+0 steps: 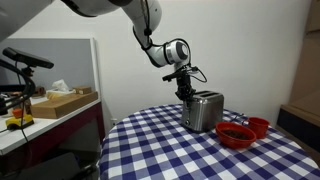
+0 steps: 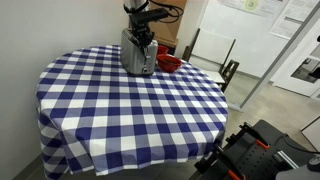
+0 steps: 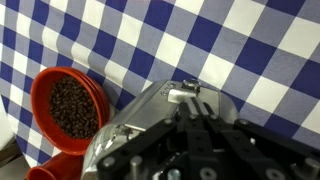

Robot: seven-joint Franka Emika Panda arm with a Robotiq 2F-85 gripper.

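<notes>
A silver toaster (image 1: 205,112) stands on a blue-and-white checked tablecloth (image 1: 160,150). My gripper (image 1: 186,98) is shut and points down at the toaster's near end, by its upper edge. In the wrist view the fingertips are dark and hard to make out, close to a small lever (image 3: 183,92) on the toaster's end (image 3: 155,104). Whether they touch it, I cannot tell. Nothing shows between the fingers. From the second exterior view, the gripper (image 2: 144,45) partly covers the toaster (image 2: 132,58).
Beside the toaster sits a red bowl (image 1: 236,142) holding dark beans (image 3: 72,107), with a red cup (image 1: 258,127) behind it. A brown box (image 1: 304,95) stands at the right. The front of the table is clear.
</notes>
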